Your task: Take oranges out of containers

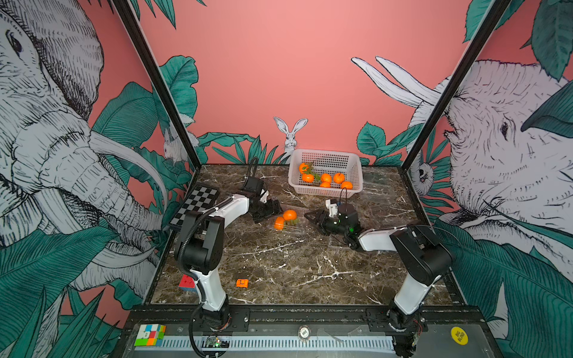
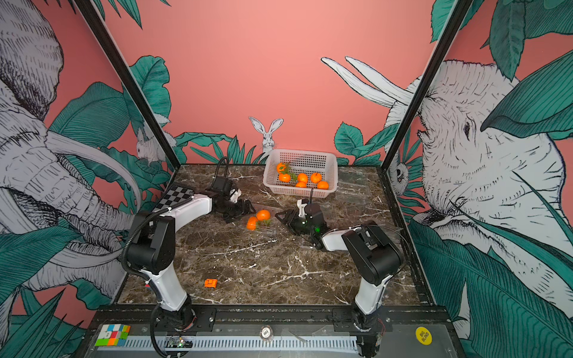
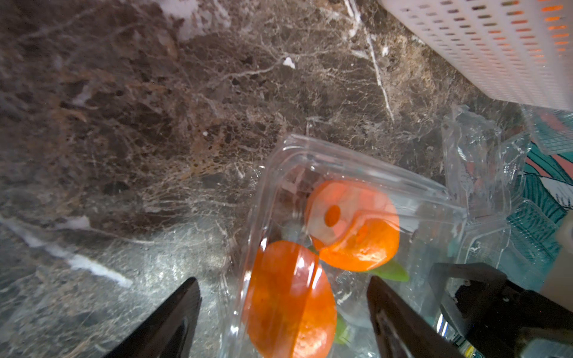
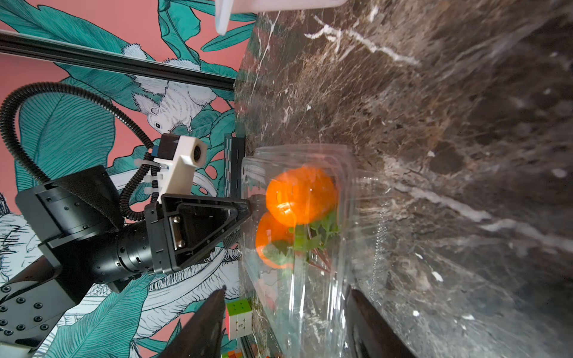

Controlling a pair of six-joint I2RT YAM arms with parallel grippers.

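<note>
A clear plastic container (image 3: 343, 156) lies on the table with two oranges inside. One orange (image 3: 290, 298) is close to its left wall, the other orange (image 3: 358, 226) lies farther back; green leaves (image 4: 313, 235) show beside them. At the container's right end my right gripper is shut on the clear plastic, its black fingers either side of it. My left gripper (image 1: 279, 210) is open on the opposite side, its fingertips spread around the container's near left part in the left wrist view; whether they touch it I cannot tell.
Behind both grippers stands a white perforated basket (image 1: 325, 190) with several oranges. Empty clear packaging (image 3: 477, 155) lies to the right. A checkerboard (image 1: 195, 205) is at the left edge, an orange block (image 1: 241, 282) near the front. The front middle table is clear.
</note>
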